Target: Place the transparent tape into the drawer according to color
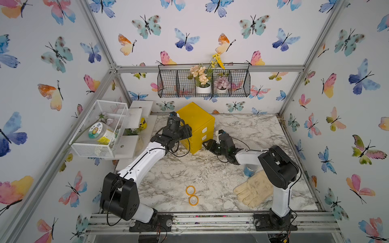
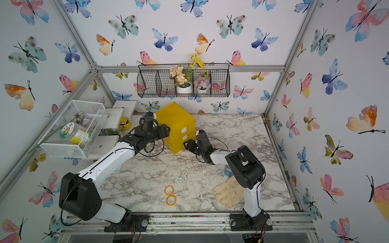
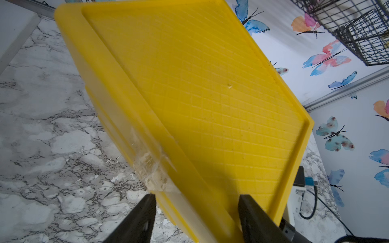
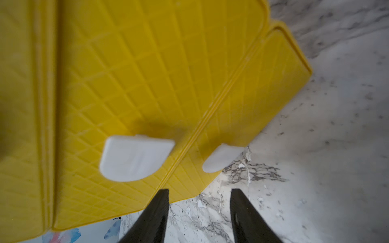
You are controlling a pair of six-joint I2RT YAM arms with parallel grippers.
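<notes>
Two rolls of tape with orange-yellow rims, the first (image 1: 186, 188) and the second (image 1: 193, 205), lie one behind the other on the table near its front. Farther back stands the yellow drawer cabinet (image 1: 194, 111), its drawers closed. In the left wrist view the fingers of my left gripper are apart, at the cabinet's top edge and near corner; contact is unclear. My right gripper is open before the drawer fronts, nothing between its fingers. Beyond it are the upper white handle (image 4: 135, 158) and the lower white handle (image 4: 222, 157).
A beige glove (image 1: 255, 190) and a blue can (image 1: 249, 170) sit at the right, near the right arm. White shelves and a white wire basket (image 1: 93, 149) stand at the left. A black wire rack (image 1: 168, 85) hangs behind. The table's front middle holds only the tape.
</notes>
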